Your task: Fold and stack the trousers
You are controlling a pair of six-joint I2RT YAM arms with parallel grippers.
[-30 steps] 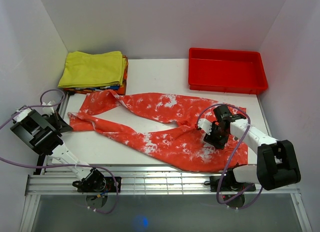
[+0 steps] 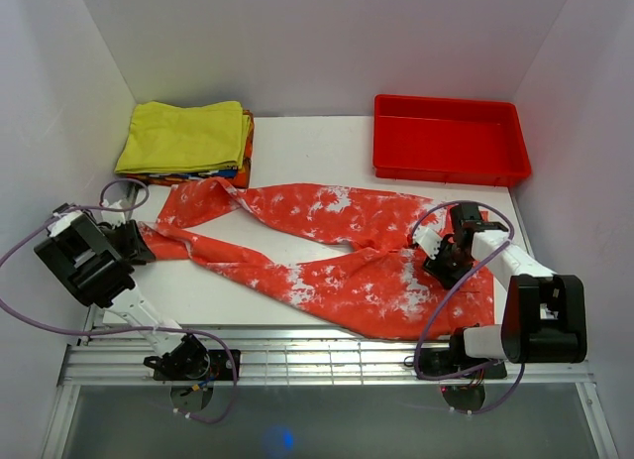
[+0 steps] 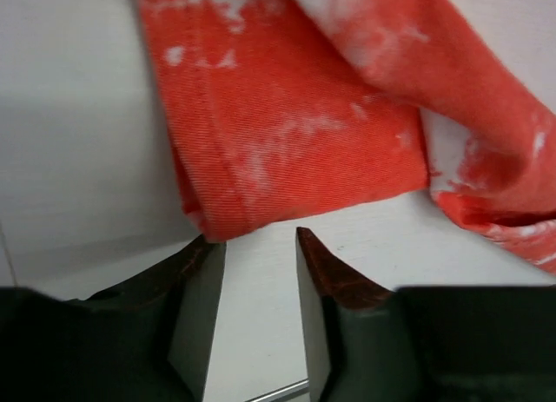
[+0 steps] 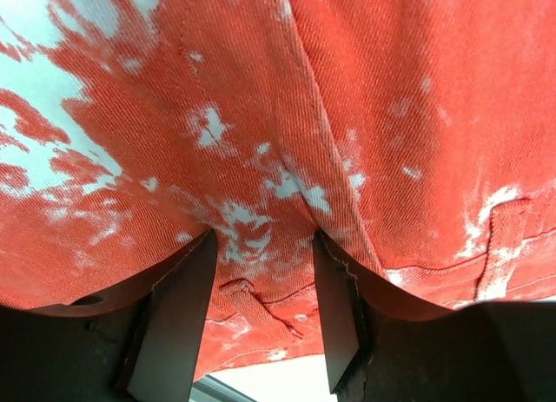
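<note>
Red, white-mottled trousers lie spread over the white table, legs to the left, waist end at the right. My left gripper is at the left leg end; in the left wrist view its parted fingers are just beside the folded hem, one tip touching or very close to it. My right gripper is low over the waist end; in the right wrist view its fingers stand apart on or just above the red fabric, near a seam.
A stack of folded garments, yellow on top, sits at the back left. An empty red bin is at the back right. Bare table shows in front of the left leg and between the legs.
My left gripper has moved right onto the leg end. My right gripper has shifted right across the waist end.
</note>
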